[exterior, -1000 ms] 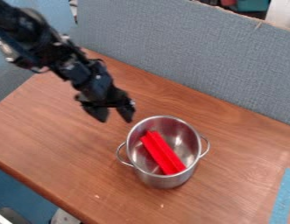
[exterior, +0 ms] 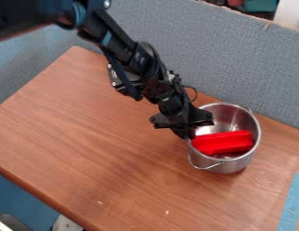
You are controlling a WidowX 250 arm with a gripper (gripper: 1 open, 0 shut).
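Note:
A steel pot [exterior: 235, 161] with loop handles sits on the right part of the wooden table, holding a bright red block [exterior: 223, 143] that lies crosswise inside. My gripper [exterior: 184, 132] is at the pot's left rim, its fingertips partly hidden at the rim; nothing shows between its fingers, and it looks shut.
The table [exterior: 79, 144] is clear to the left and front. A grey padded wall [exterior: 230, 63] runs along the back. A strip of blue tape [exterior: 293, 200] lies at the right.
The gripper has moved right and down to the pot. The pot has shifted right and up in view and turned, with the red block now lying more horizontally.

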